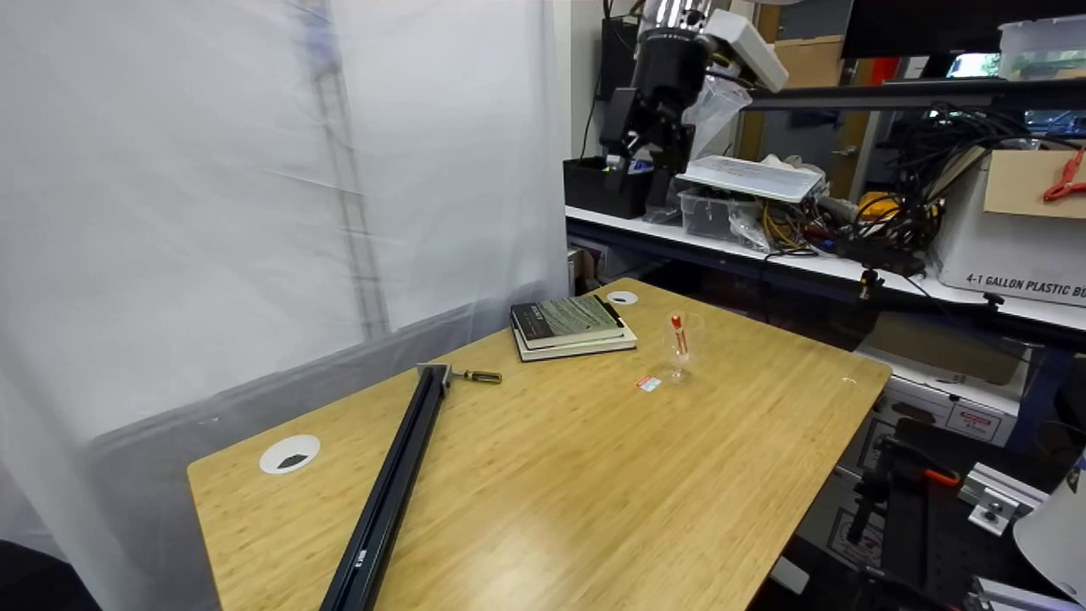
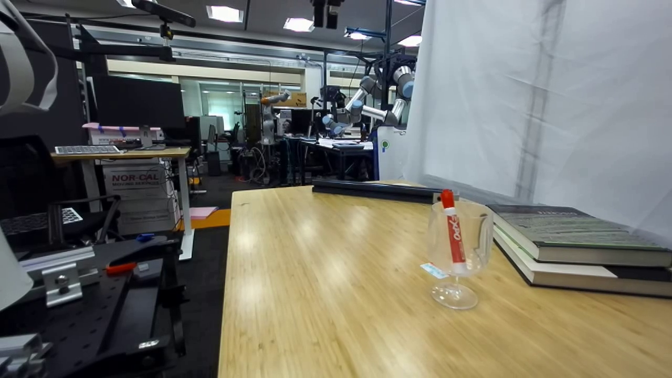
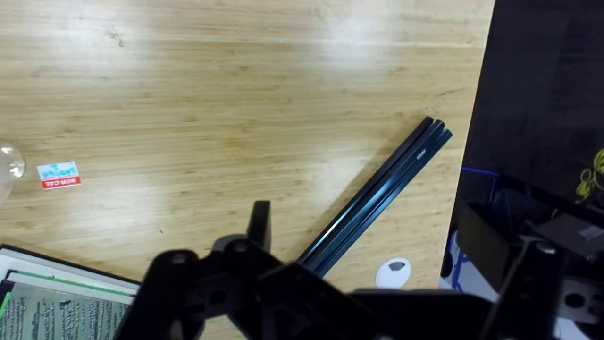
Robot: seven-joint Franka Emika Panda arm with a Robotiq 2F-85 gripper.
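Above the far part of the table hangs my gripper [image 1: 639, 182], open and empty. The wrist view has its fingers [image 3: 260, 224] wide apart over the table, touching nothing. A clear stemmed glass [image 2: 463, 236] stands upright on the wood, with a red-capped marker [image 2: 454, 233] leaning inside it. Close by lies a small red-and-white label [image 3: 59, 175]. Two stacked books [image 1: 570, 324] rest near the curtain. A long black rail [image 3: 376, 195] lies along the table, and a screwdriver [image 1: 478, 377] is beside its far end.
The wooden table [image 1: 601, 479] is bare across its middle and front. A shelf with a clear lidded bin [image 1: 718, 212], a black bin [image 1: 611, 188] and tangled cables [image 1: 906, 204] runs behind it. A white curtain [image 1: 254, 204] bounds the left side.
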